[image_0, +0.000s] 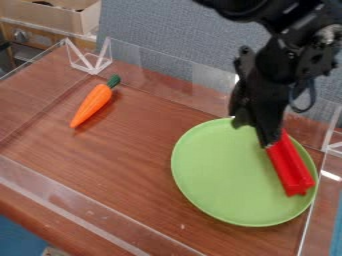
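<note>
My black gripper (251, 118) hangs over the back of a green plate (221, 175), just above the upper end of a red bar-shaped object (294, 172) that lies on the plate's right side and is partly hidden by it. The fingertips look shut, with nothing visible between them. An orange toy carrot (94, 102) with a green top lies on the wooden table at the left.
A clear barrier (158, 67) runs along the back edge, with a white bracket (90, 62) at the back left. A cardboard box (47, 15) sits beyond. The table's middle and front left are clear.
</note>
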